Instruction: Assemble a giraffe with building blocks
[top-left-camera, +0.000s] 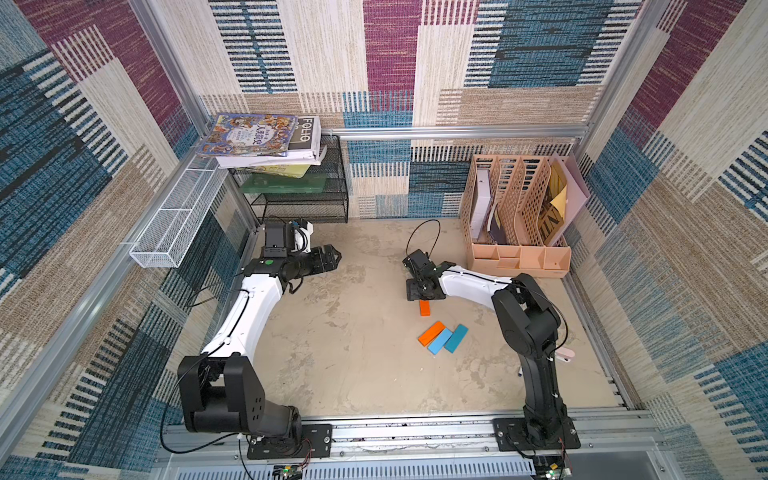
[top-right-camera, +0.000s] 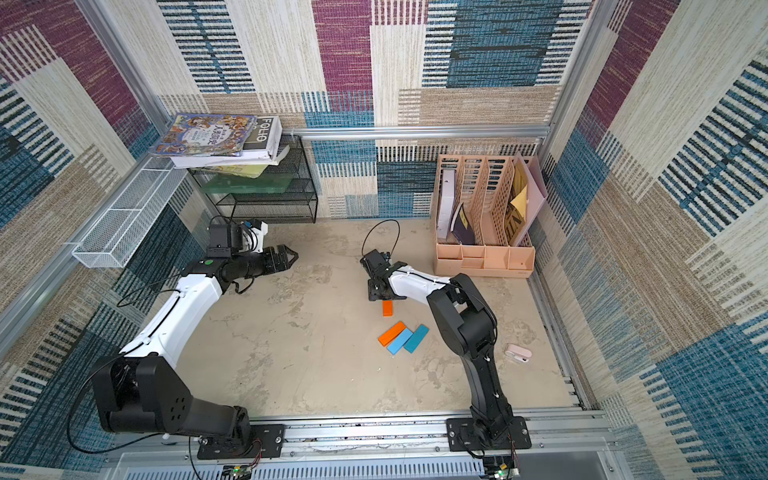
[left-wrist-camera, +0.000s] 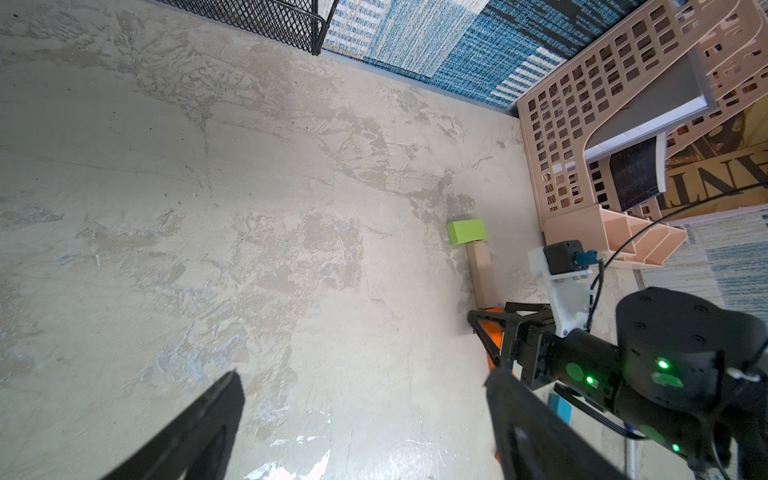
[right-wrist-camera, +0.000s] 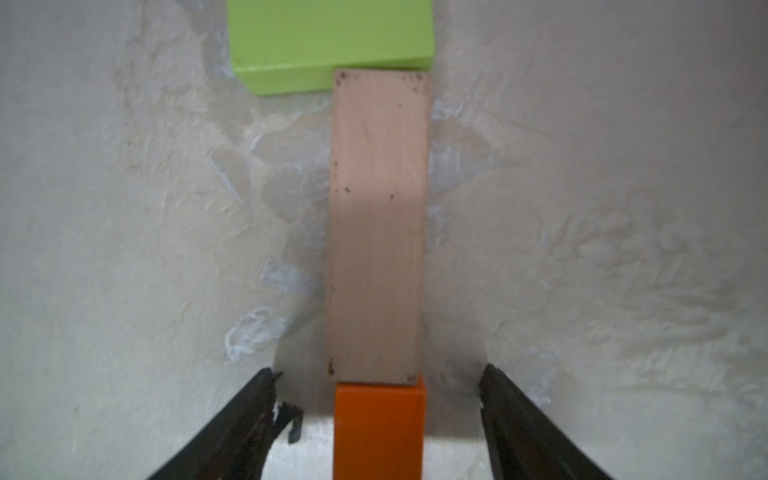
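Note:
A natural wood block (right-wrist-camera: 376, 224) lies with a green block (right-wrist-camera: 329, 40) across its far end and an orange block (right-wrist-camera: 379, 432) at its near end. My right gripper is low over the junction of the wood and orange blocks, fingers apart on either side, not visibly touching. A second orange block (top-left-camera: 431, 333), a light blue block (top-left-camera: 440, 341) and a teal block (top-left-camera: 456, 338) lie nearer the front. My left gripper (top-left-camera: 334, 257) hangs over the left-middle of the table, open, with nothing between its fingers in the left wrist view.
A peach organizer (top-left-camera: 520, 256) stands at the back right, a black mesh shelf (top-left-camera: 340, 208) with books at the back left. A small pink object (top-right-camera: 518, 352) lies at the right edge. The table's left and front middle are clear.

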